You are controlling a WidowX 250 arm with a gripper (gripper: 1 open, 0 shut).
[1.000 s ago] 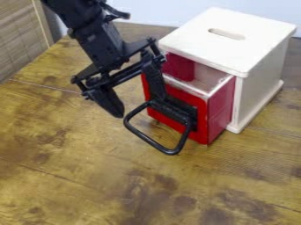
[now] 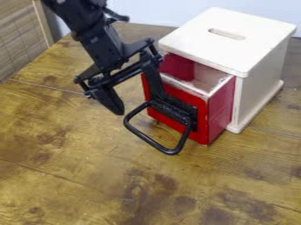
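A white wooden box [image 2: 256, 61] with a slot in its top stands at the back right. Its drawer, with a red front [image 2: 216, 118] and white inside, sticks out toward the front. A black handle [image 2: 177, 149] loop on a dark mount is on that red front. My black gripper [image 2: 132, 85] hangs just left of and above the drawer, over the handle's upper left; whether its fingers are apart or together is hard to make out.
The wooden table [image 2: 94, 176] is clear across the front and left. A woven light mat or panel [image 2: 21, 44] is at the upper left edge, with a thin line running across the table near it.
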